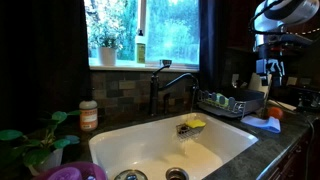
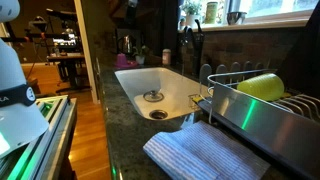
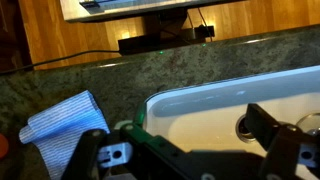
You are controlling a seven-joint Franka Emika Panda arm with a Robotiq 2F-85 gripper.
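Note:
My gripper shows at the bottom of the wrist view, its two dark fingers (image 3: 265, 125) standing wide apart. Nothing shows between them. Below lies the edge of the white sink (image 3: 205, 100) with its drain at the right. In exterior view 1 the gripper (image 1: 268, 76) hangs at the upper right, above the counter and apart from it. A folded blue-and-white towel (image 2: 205, 152) lies on the counter beside the sink; the wrist view has this towel (image 3: 68, 125) at left. Inside the sink, a wire caddy holds a yellow sponge (image 1: 195, 123).
A metal dish rack (image 2: 245, 112) holds a yellow-green cup (image 2: 261, 87). The black faucet (image 1: 155, 90) rises behind the sink. A soap bottle (image 1: 88, 113) and a leafy plant (image 1: 40, 145) stand at left. A reddish round object (image 1: 276, 112) sits near the towel.

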